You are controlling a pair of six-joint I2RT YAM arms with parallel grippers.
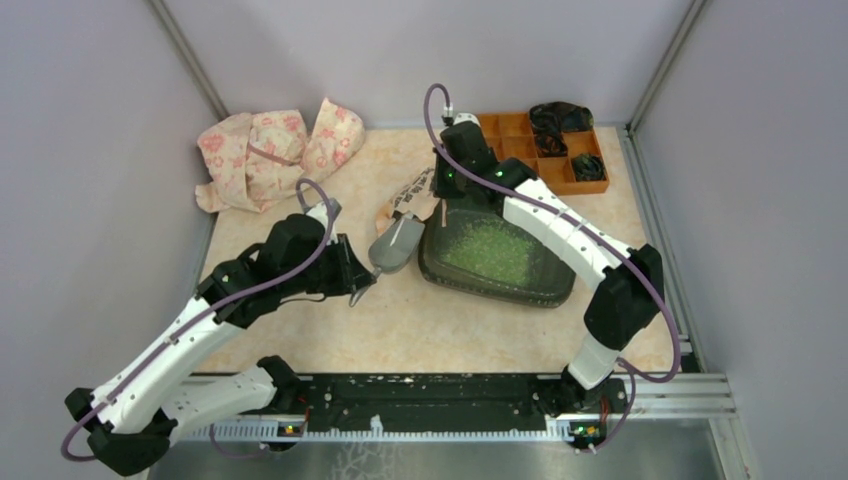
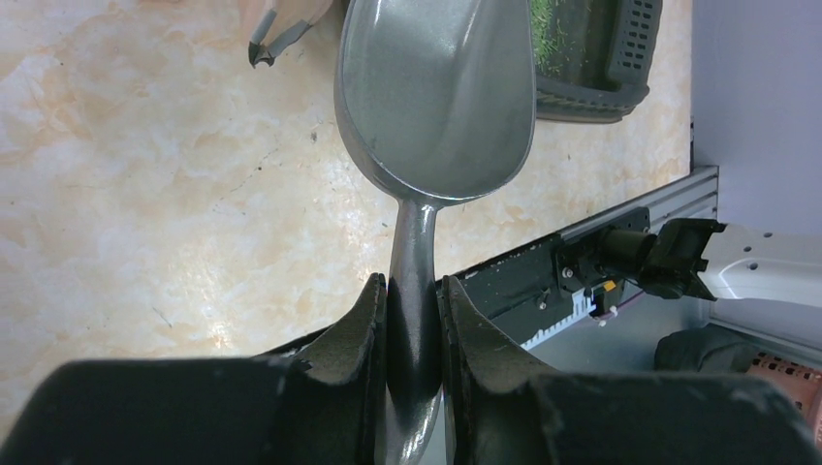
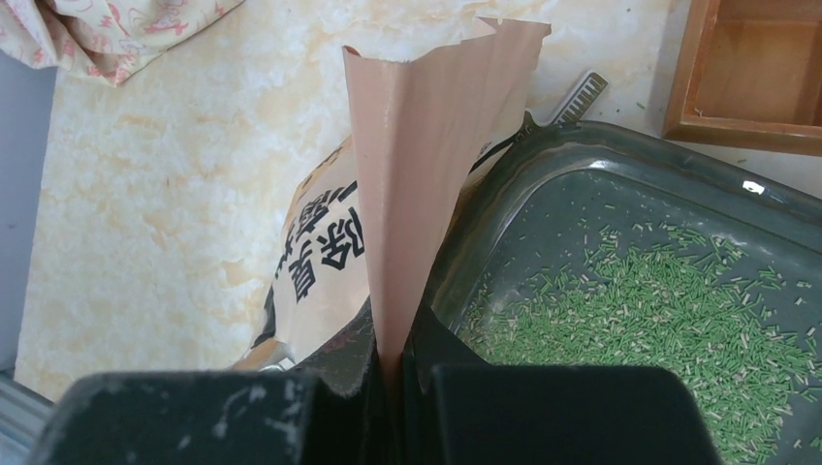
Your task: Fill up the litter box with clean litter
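My left gripper is shut on the handle of a grey scoop (image 2: 436, 97), whose bowl looks empty in the left wrist view. In the top view the scoop (image 1: 397, 243) hangs by the near-left corner of the dark litter box (image 1: 500, 290). Green litter pellets (image 3: 649, 339) are spread over the middle of the box floor. A pinkish-beige litter bag (image 3: 320, 262) with black print leans against the box's left side. High on its upper edge, my right gripper is shut on the bag. What the bag holds is hidden.
Beyond the box stands a wooden divided tray (image 1: 508, 130) with dark bundles in it. Floral cloth (image 1: 270, 155) lies heaped at the back left. Under the bag's far side a slotted grey tool (image 3: 582, 97) pokes out. The table's front left is clear.
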